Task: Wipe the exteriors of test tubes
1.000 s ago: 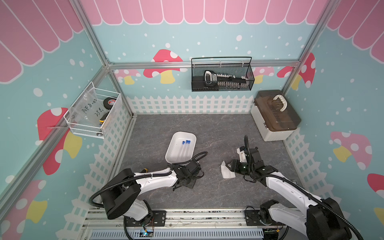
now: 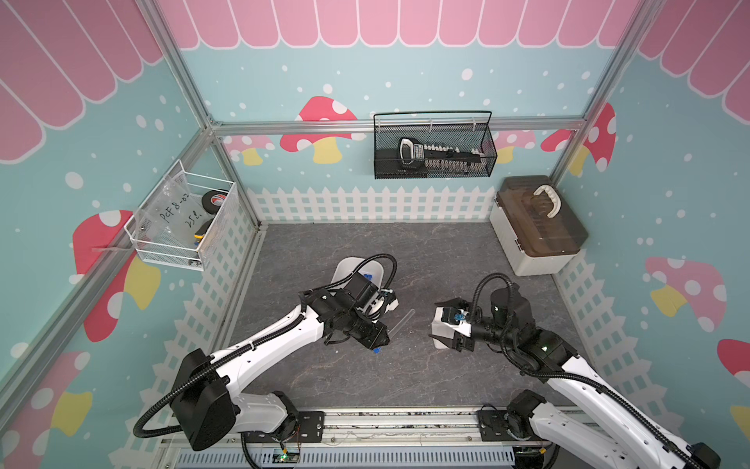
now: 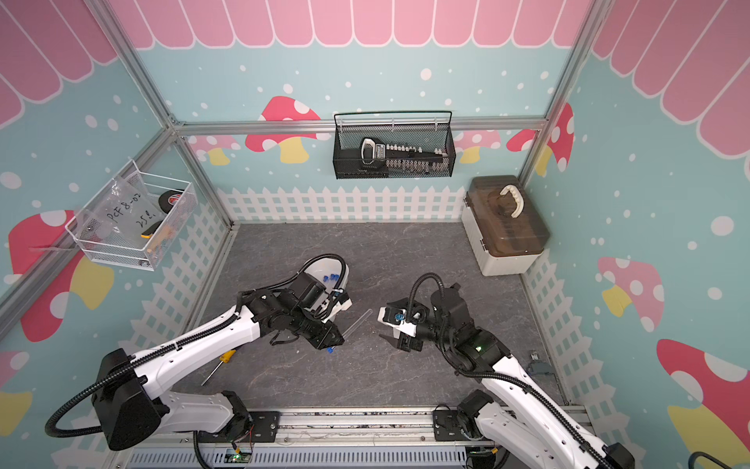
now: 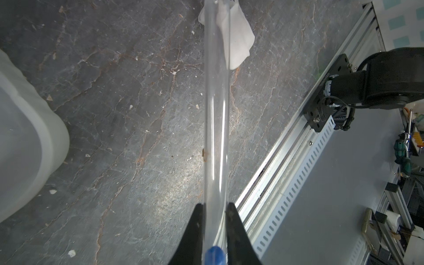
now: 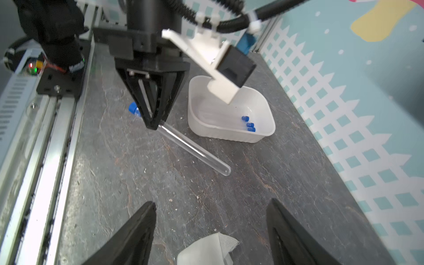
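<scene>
A clear test tube (image 4: 216, 114) with a blue cap is held near its capped end by my left gripper, whose fingers are shut on it. In the right wrist view the tube (image 5: 196, 150) slants out from the left gripper, above the table, its rounded end free. My right gripper stands open with nothing between its fingers. Below and beyond its fingertips lies a white cloth on the table, seen also under the tube's far end in the left wrist view. From above, the right gripper largely covers the cloth.
A white tray (image 5: 207, 125) with several blue-capped tubes (image 5: 250, 125) stands behind the left gripper. At the back right sits a brown-lidded box (image 3: 506, 219). A yellow-handled screwdriver (image 3: 226, 355) lies at the left. The middle back of the table is clear.
My left gripper has moved slightly forward, away from the base, with the tube. The right gripper has turned and now covers the cloth from above, where it stood at the cloth's right edge.
</scene>
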